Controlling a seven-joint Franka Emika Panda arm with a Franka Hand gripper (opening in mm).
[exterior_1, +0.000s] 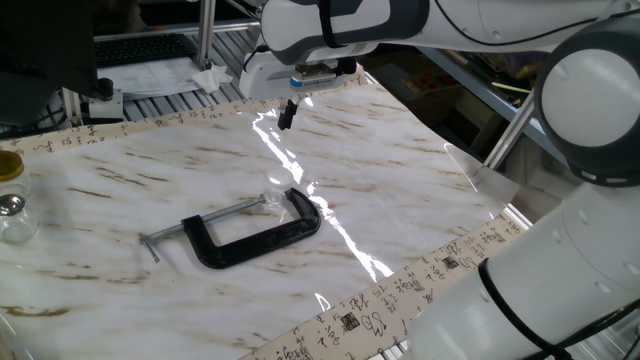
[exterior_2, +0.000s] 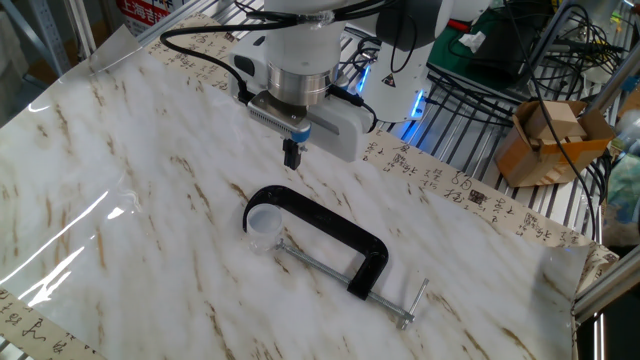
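A black C-clamp (exterior_1: 262, 246) with a silver screw lies flat on the marbled tabletop; its black frame (exterior_2: 325, 222) also shows in the second exterior view. At the clamp's mouth, by the end of the screw, is a small clear round container (exterior_2: 264, 226), faint and partly hidden by the frame in the first view (exterior_1: 277, 186). Whether the clamp presses on it cannot be told. My gripper (exterior_1: 287, 115) hangs above the table, beyond the clamp and apart from it. Its dark fingers (exterior_2: 291, 155) are together, with nothing visible between them.
Glass jars (exterior_1: 14, 205), one with a yellow lid, stand at the left edge in the first view. A cardboard box (exterior_2: 555, 142) sits off the table on the rack. Much of the marbled table (exterior_2: 110, 130) around the clamp is bare.
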